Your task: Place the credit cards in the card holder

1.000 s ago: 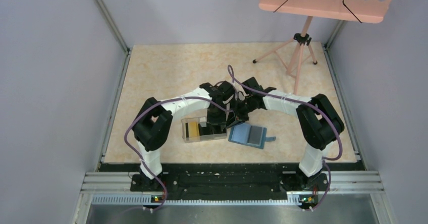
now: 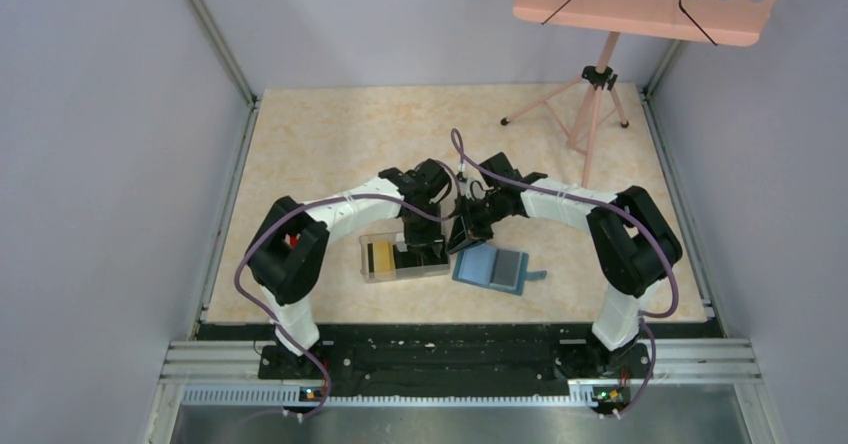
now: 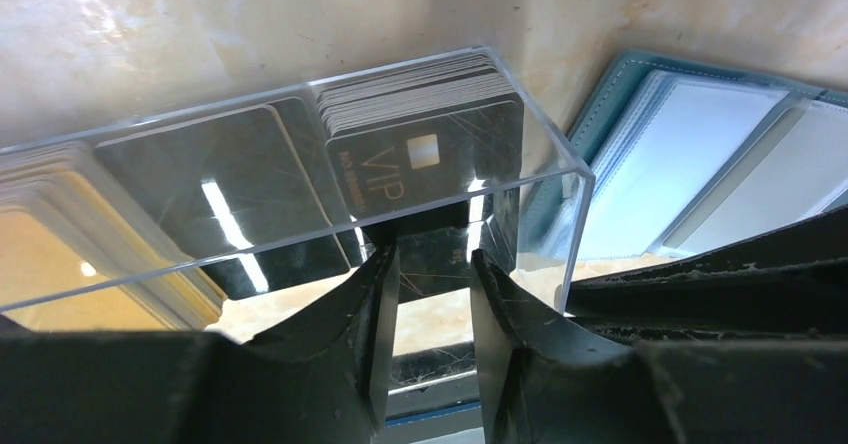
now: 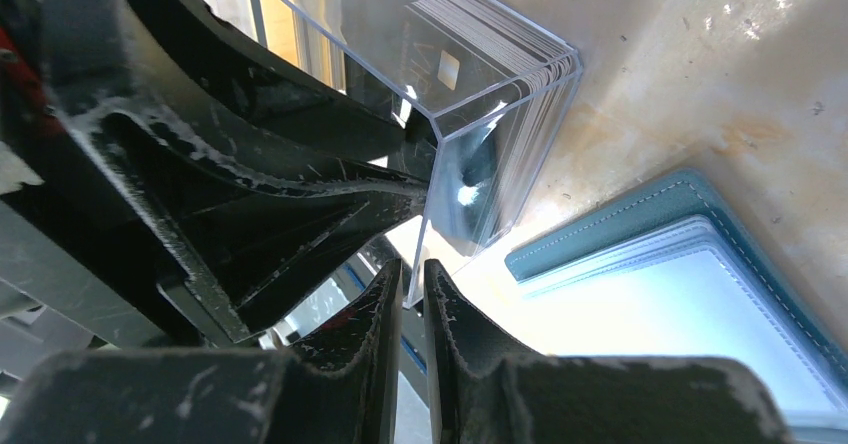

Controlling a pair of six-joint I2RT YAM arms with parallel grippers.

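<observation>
The clear card case (image 2: 380, 274) holds gold cards and dark cards, with a stack of VIP cards (image 3: 425, 164) at its right end. My left gripper is open above the case, its fingers apart. My right gripper is shut on the case's right-end edge. The blue card holder (image 2: 490, 284) lies right of the case, with pale pockets visible in both wrist views.
A pink stand (image 2: 600, 54) stands at the back right. The back and left of the table (image 2: 330, 134) are clear. The two arms are very close together at the middle.
My left arm has moved slightly left compared with about a second ago, away from the right arm. The right arm, case and holder look unchanged.
</observation>
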